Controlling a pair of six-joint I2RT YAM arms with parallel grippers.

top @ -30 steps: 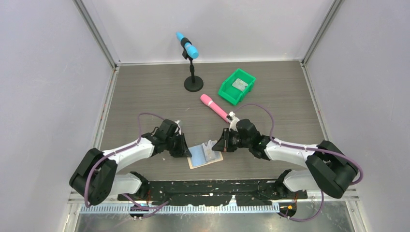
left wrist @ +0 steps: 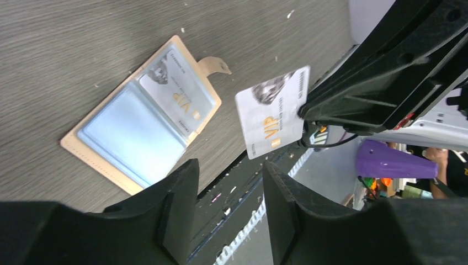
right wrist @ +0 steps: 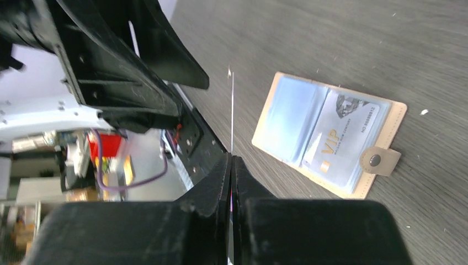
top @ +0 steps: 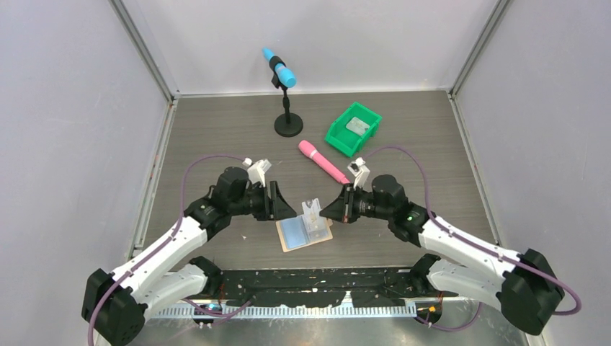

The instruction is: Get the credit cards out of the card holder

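An open card holder [top: 295,232] with blue sleeves lies on the table; a VIP card [right wrist: 336,132] sits in its right sleeve. My right gripper is shut on a second VIP card, raised above the table beside the holder, edge-on in the right wrist view. My left gripper is raised left of the holder, facing the right one, its fingers parted with nothing between them.
A pink microphone [top: 322,160] lies behind the holder, with a green basket [top: 367,114] at the back right and a blue microphone [top: 284,74] on a stand. The table's sides are clear.
Both arms have risen from lower positions near the holder. The card in my right gripper has come up away from the holder with it.
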